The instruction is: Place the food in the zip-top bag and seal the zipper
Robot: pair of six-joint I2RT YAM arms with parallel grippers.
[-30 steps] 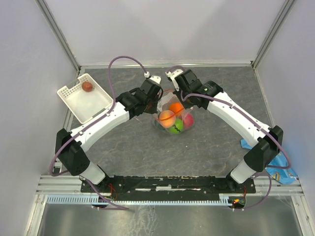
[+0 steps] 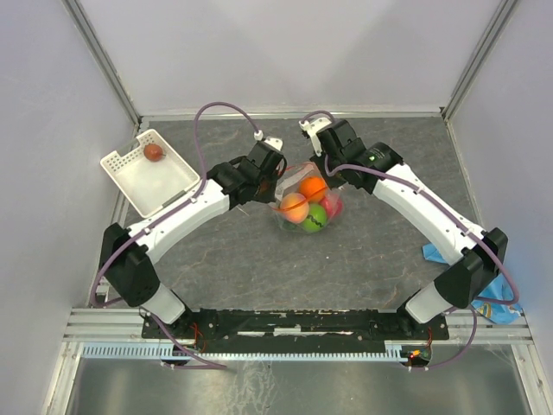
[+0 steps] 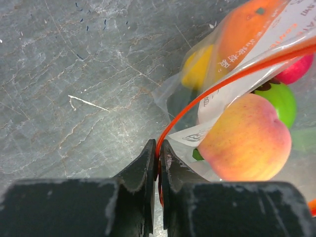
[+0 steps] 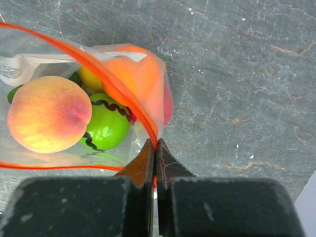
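A clear zip top bag (image 2: 289, 179) with orange zipper edges hangs between my two grippers in the top view, its mouth spread. Inside are a peach (image 4: 49, 113), a green fruit (image 4: 107, 123), an orange one (image 2: 313, 188), a yellow one (image 3: 198, 67) and a pink-red one (image 3: 295, 70). My left gripper is shut on the bag's orange edge at one end of the mouth. At the opposite end, my right gripper is shut, with the thin orange edge pinched between its fingertips. A reddish-brown round food item (image 2: 154, 152) lies in the white tray.
The white tray (image 2: 177, 188) stands at the back left of the grey table. A blue cloth or bag (image 2: 497, 303) lies at the right edge. Table surface in front of the bag is clear.
My right gripper is slightly further right than it was about a second ago.
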